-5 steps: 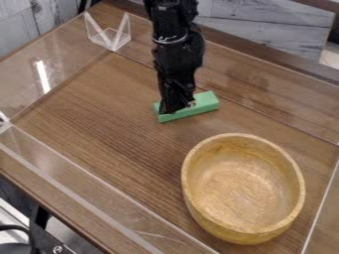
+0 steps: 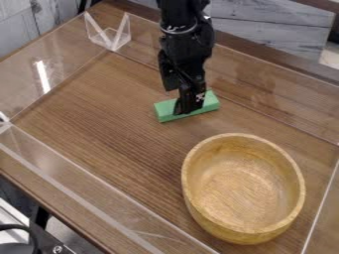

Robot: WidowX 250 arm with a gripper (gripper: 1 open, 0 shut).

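My black gripper [image 2: 181, 89] is over a green rectangular block [image 2: 201, 105] near the middle of the wooden table [image 2: 93, 129], its fingers open and pointing down around the block's middle. The arm comes from the top of the view and hides part of the block. Whether the fingertips touch the block I cannot tell.
A large yellow bowl [image 2: 243, 213] takes up the lower right. A clear plastic piece [image 2: 110, 35] stands at the top left. Black cable lies at the bottom left edge. The table's left and middle are otherwise clear.
My gripper has shifted slightly right along the green block and changed its angle, now upright over it. The block appears in about the same place.
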